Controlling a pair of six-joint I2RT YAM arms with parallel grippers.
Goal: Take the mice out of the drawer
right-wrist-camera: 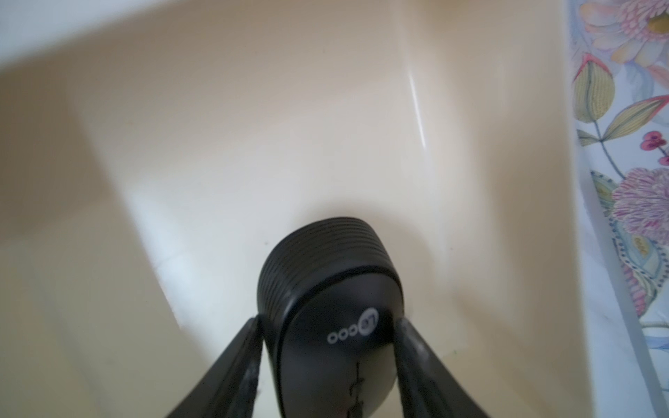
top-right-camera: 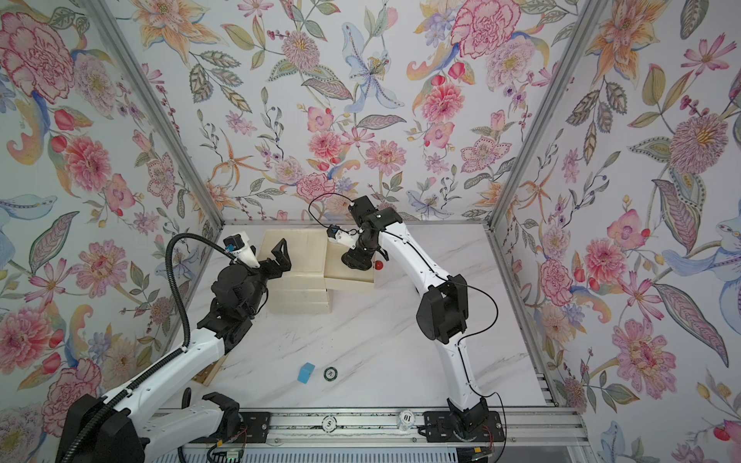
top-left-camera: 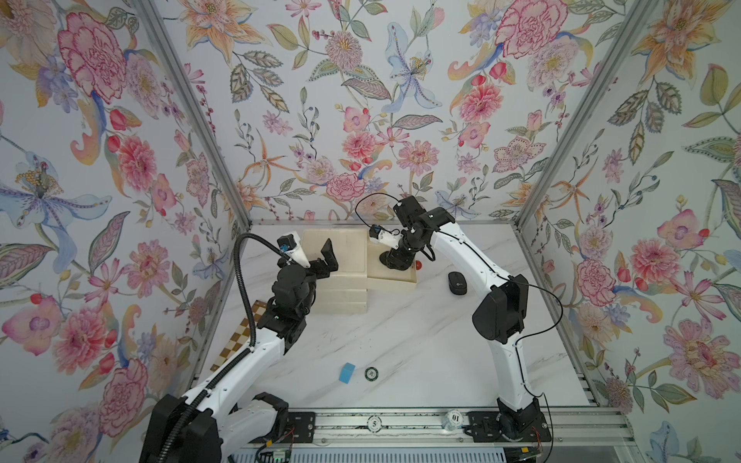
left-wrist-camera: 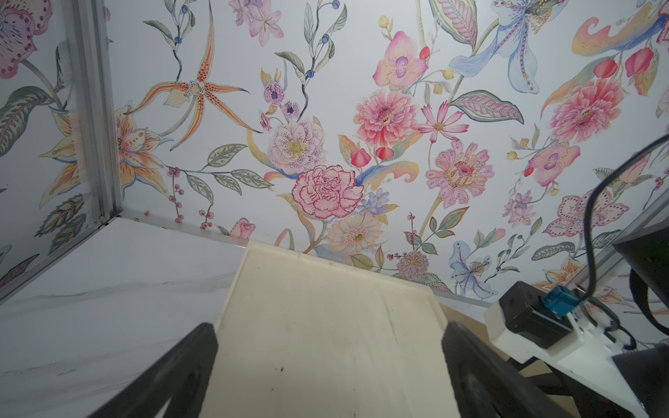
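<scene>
A black mouse lies in the pulled-out cream drawer, its ribbed end and white logo facing up in the right wrist view. My right gripper reaches down into the drawer, one finger on each side of this mouse. Both fingertips seem to meet its sides; whether they grip it cannot be told. Another black mouse rests on the table, right of the drawer. Over the closed top of the cabinet, my left gripper stands open and empty, fingers wide apart.
A red ball is close by the drawer's right side. Toward the front lie a blue block and a dark round disc. A checkered board lies at left. The table's middle is clear.
</scene>
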